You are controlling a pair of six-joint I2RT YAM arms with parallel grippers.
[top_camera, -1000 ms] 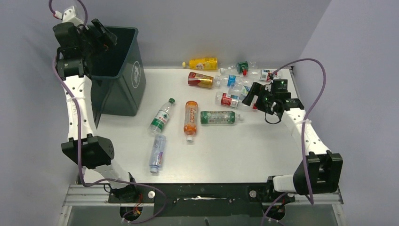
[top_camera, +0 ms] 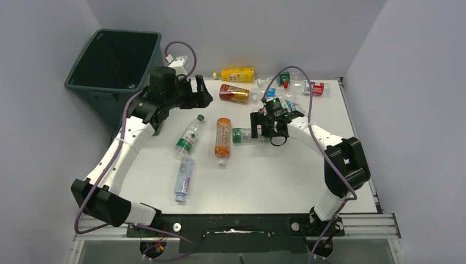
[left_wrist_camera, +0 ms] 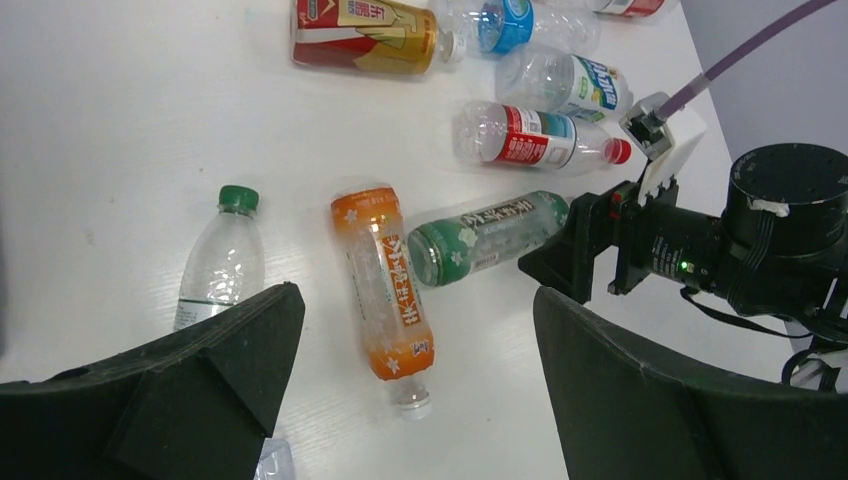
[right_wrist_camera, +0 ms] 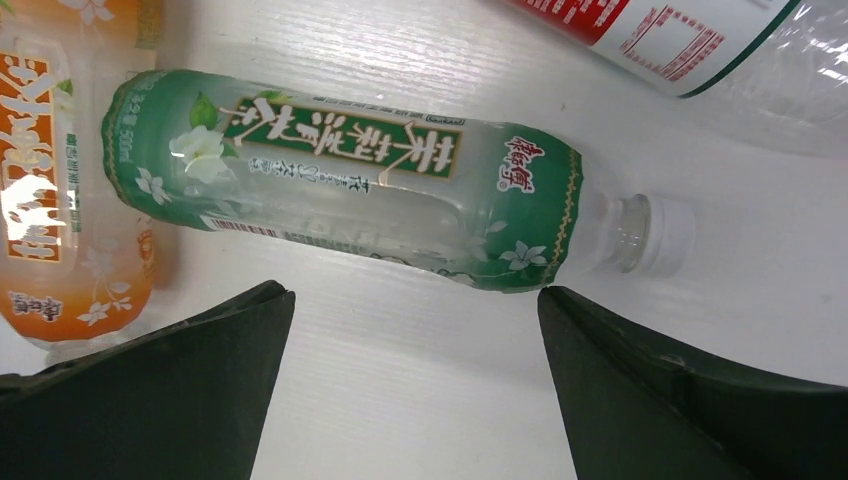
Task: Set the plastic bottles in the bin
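Note:
In the top view my left gripper (top_camera: 199, 93) hangs beside the green bin (top_camera: 110, 60); in its wrist view its fingers are apart and empty, above an orange-label bottle (left_wrist_camera: 382, 285) and a clear green-capped bottle (left_wrist_camera: 220, 260). My right gripper (top_camera: 255, 125) is open over the green-label bottle (right_wrist_camera: 340, 180), which lies crosswise just beyond its fingertips. A clear blue-tinted bottle (top_camera: 184, 179) lies near the front. More bottles lie at the back, among them a yellow one (top_camera: 233, 74), a red-gold one (top_camera: 235, 93) and a red-capped one (left_wrist_camera: 530, 135).
The white table (top_camera: 275, 187) is clear at the front middle and front right. Walls stand at the back and sides. The bottles at the back right lie close together, partly under the right arm in the top view.
My left gripper has swung rightward and down from over the bin toward the table's middle. My right gripper has moved left to over the green-label bottle. The bottles appear unmoved.

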